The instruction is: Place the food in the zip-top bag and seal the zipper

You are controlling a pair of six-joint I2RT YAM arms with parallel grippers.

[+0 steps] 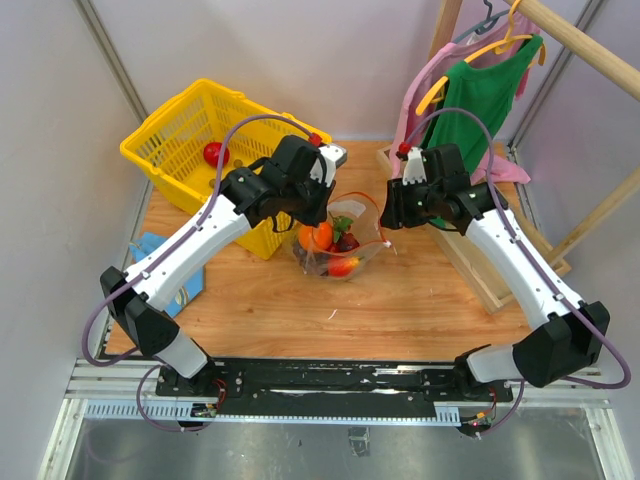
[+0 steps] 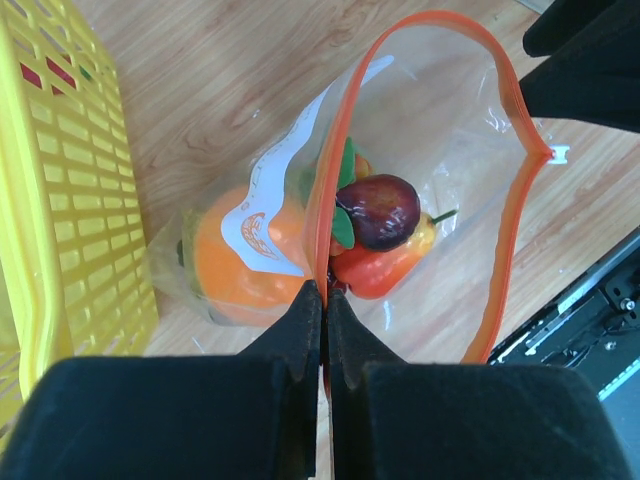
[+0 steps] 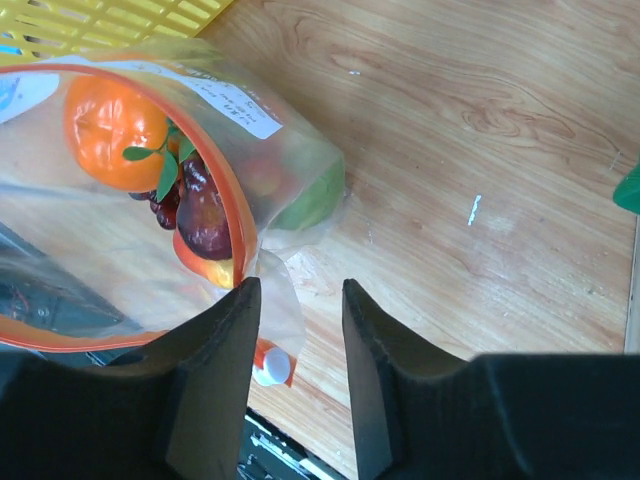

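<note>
The clear zip bag, with orange edging round its mouth, gapes open in the middle of the table. Inside are an orange fruit, a dark plum-like fruit and a red-yellow pepper. My left gripper is shut on the bag's edging, the strip running down between its fingertips. At the opposite corner sits a white slider. My right gripper is open beside that corner; its left finger overlaps the edging in view, and whether they touch I cannot tell.
A yellow basket stands behind my left arm, holding a red item. Blue cloth lies at the left. On the right is a wooden rack with a green garment. The front of the table is clear.
</note>
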